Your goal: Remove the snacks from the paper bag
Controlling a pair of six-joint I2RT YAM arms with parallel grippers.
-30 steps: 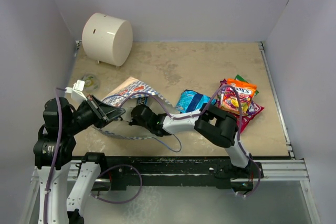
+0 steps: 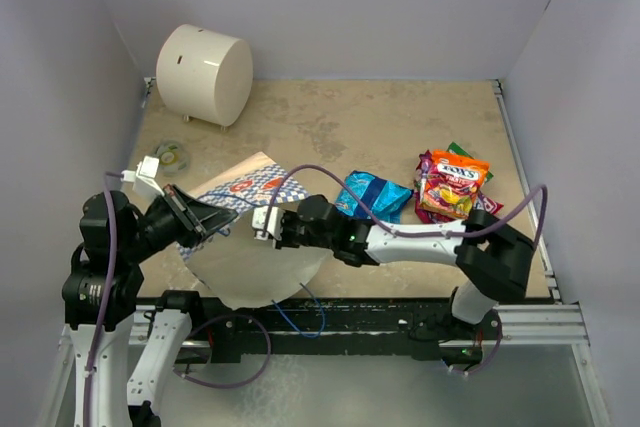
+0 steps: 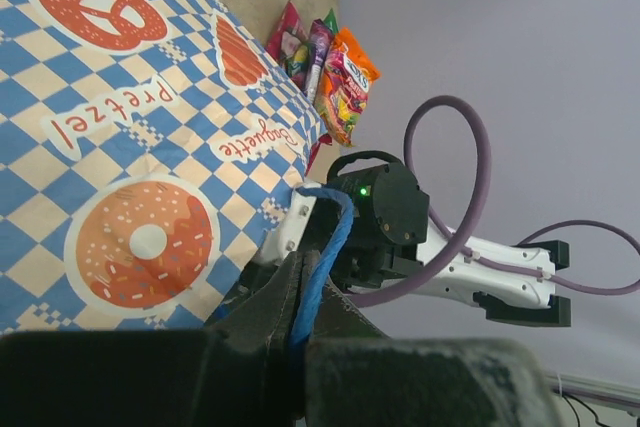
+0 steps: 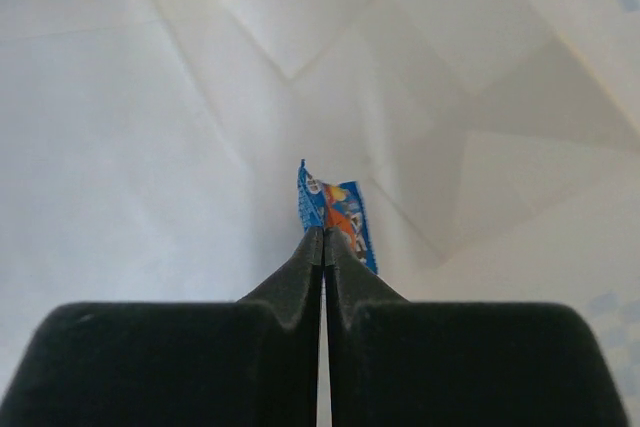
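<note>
The paper bag (image 2: 250, 267) lies on its side with a pale interior and a blue-and-white checked, bakery-printed outside (image 3: 150, 127). My left gripper is shut on its blue cord handle (image 3: 325, 247), at the bag's mouth. The right gripper is shut, its fingertips facing the bag's pale inside. At those tips shows a small blue and orange snack packet (image 4: 345, 212); whether they touch it I cannot tell. A blue snack bag (image 2: 375, 194) lies on the table. Farther right, several snack packs pile up, an orange one (image 2: 452, 182) on top.
A white cylinder (image 2: 205, 75) stands at the back left, with a clear roll (image 2: 171, 157) before it. The table's (image 2: 340, 127) back middle is bare. Purple cables (image 2: 400, 232) loop over the right arm.
The right arm has swung and turned at the wrist, its elbow shifting right and forward. The bag's pale part bulges lower toward the front edge. The left arm has barely moved.
</note>
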